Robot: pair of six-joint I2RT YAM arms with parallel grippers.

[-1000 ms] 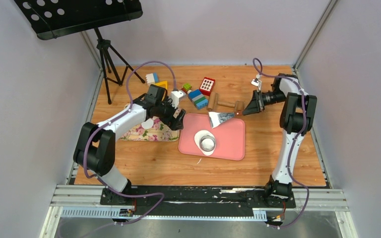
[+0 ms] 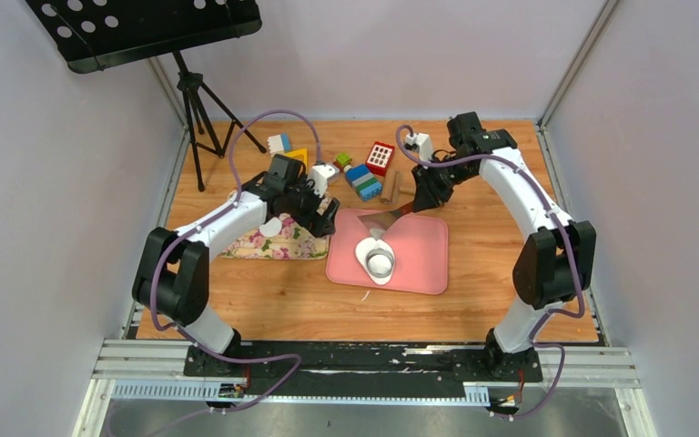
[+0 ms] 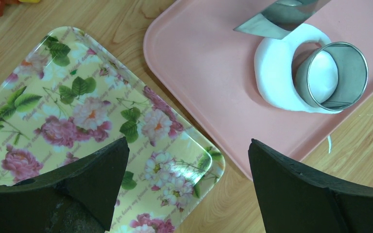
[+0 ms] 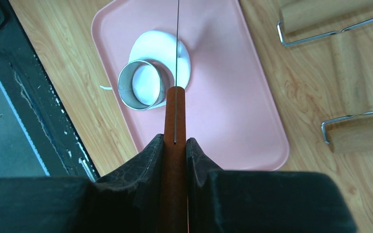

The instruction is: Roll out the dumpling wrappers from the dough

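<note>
White flattened dough (image 3: 277, 73) lies on the pink tray (image 3: 199, 58), with a round metal cutter ring (image 3: 354, 92) standing on it and a disc of dough inside the ring. My right gripper is shut on the brown handle of a scraper (image 4: 175, 111). In the top view its broad metal blade (image 2: 378, 221) hangs over the tray, at the dough's far edge; whether it touches cannot be told. Left of the tray my left gripper stands open above the floral tray (image 3: 92, 111), nothing between its fingers.
A wooden roller tool (image 4: 352, 73) lies just beyond the pink tray. Toy blocks (image 2: 364, 182) and a red box (image 2: 379, 158) sit at the back. A small white scrap (image 2: 366, 295) is on the table in front. Bare wood lies right of the tray.
The right arm has moved left and inward, carrying the scraper from the tray's far right edge to above the dough, its blade now turned more edge-on. The left arm has stayed still.
</note>
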